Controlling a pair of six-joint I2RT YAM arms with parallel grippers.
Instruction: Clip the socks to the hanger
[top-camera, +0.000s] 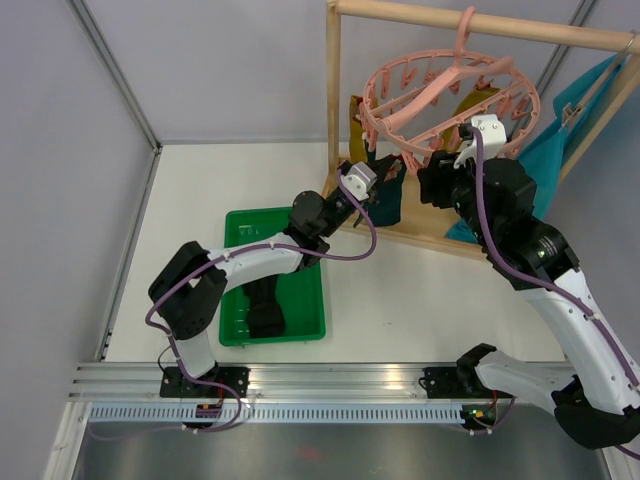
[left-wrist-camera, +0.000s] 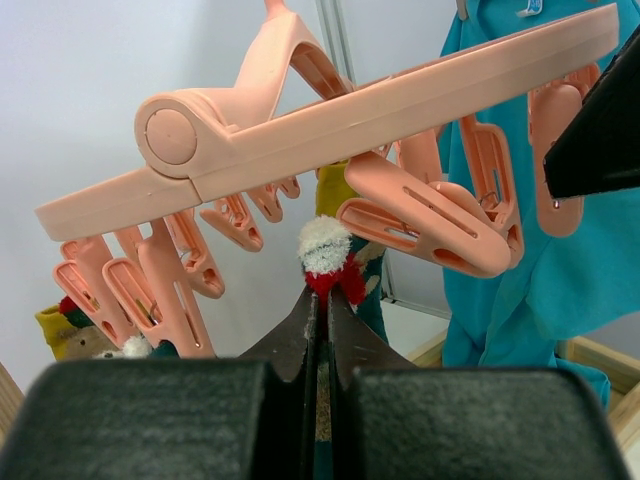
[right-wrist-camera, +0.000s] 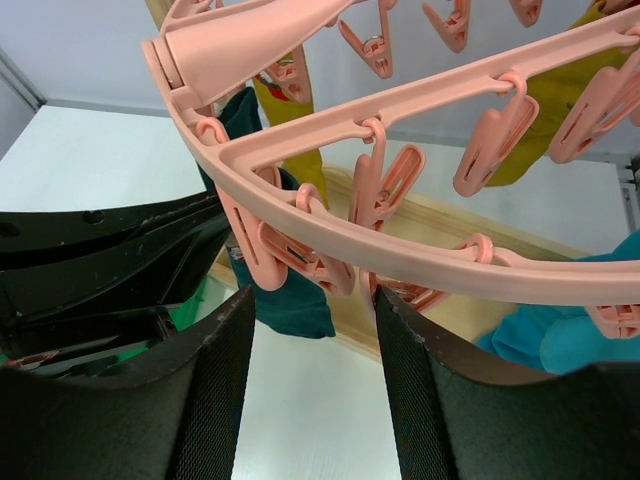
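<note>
The pink round hanger hangs from a wooden bar, its clips pointing down. My left gripper is shut on the top edge of a sock, which shows white and red there, just under the hanger rim. The dark teal lower part of this sock hangs below the rim in the right wrist view. Beside the held sock, my right gripper is part open at the rim. A pink clip lies in line with its gap, and another clip's end reaches its right fingertip. Whether they touch cannot be told.
Yellow-topped socks hang from other clips. A green tray with a black item stands on the table at left. Teal cloth hangs at right on the wooden frame. The front middle of the table is clear.
</note>
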